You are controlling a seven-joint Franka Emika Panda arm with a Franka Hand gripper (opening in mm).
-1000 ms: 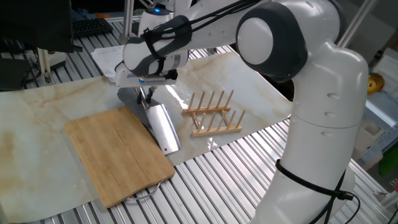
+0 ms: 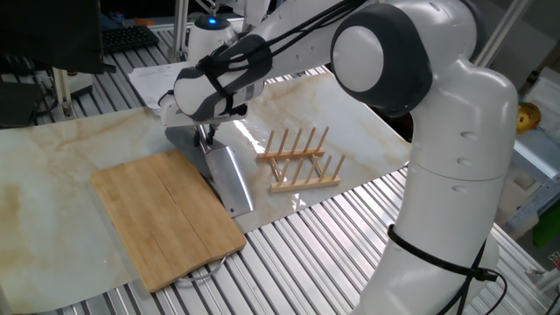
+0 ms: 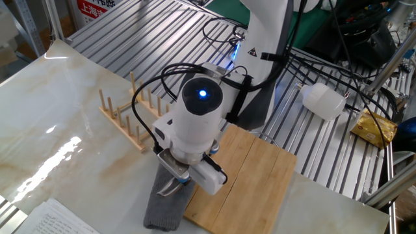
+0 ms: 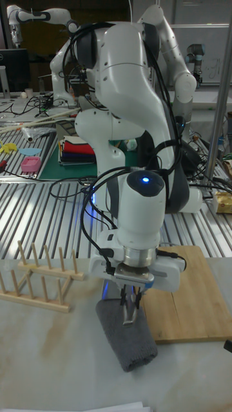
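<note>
A metal cleaver point(image 2: 229, 181) lies with its broad blade beside the cutting board, and its handle end reaches under my gripper point(image 2: 204, 138). Beneath that end is a folded grey towel point(image 4: 127, 333). In exterior view 3 my gripper point(image 4: 130, 300) points down over the towel, its dark fingers close around the silver handle point(image 4: 129, 317). Whether they grip it or merely straddle it cannot be made out. From exterior view 2, the gripper body hides most of the fingers, and the curved handle point(image 3: 170, 188) shows over the towel.
A wooden cutting board point(image 2: 166, 214) lies right alongside the cleaver. On the blade's other side stands a wooden peg rack point(image 2: 304, 166) with upright pegs. Papers point(image 3: 52, 218) rest at the table's edge. The marble-patterned sheet point(image 3: 65, 130) is largely bare beyond the rack.
My gripper's upper body has tilted and sunk slightly over the past second, while its fingers stay near the handle. The cleaver, board and rack keep their places.
</note>
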